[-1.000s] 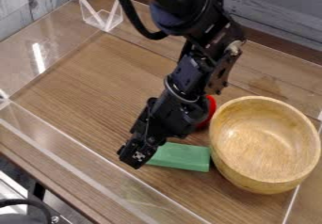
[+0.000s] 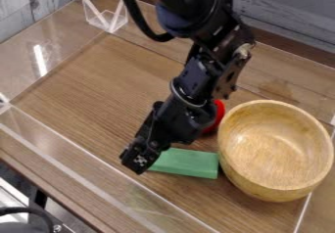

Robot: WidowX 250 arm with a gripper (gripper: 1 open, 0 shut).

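The black gripper [image 2: 147, 151] reaches down from the top to the left end of a green rectangular block [image 2: 186, 165], which lies on the wooden tray floor. The fingertips are at or just over that end of the block; whether they touch it is unclear. The view makes the gap between the fingers hard to see. A tan bowl [image 2: 272, 183] stands right of the block, and a red round object [image 2: 214, 116] is partly hidden behind the arm and bowl.
The wooden floor [image 2: 78, 100] is clear on the left and at the back right. A clear plastic piece stands at the upper left rim. Black cables lie outside the lower left edge.
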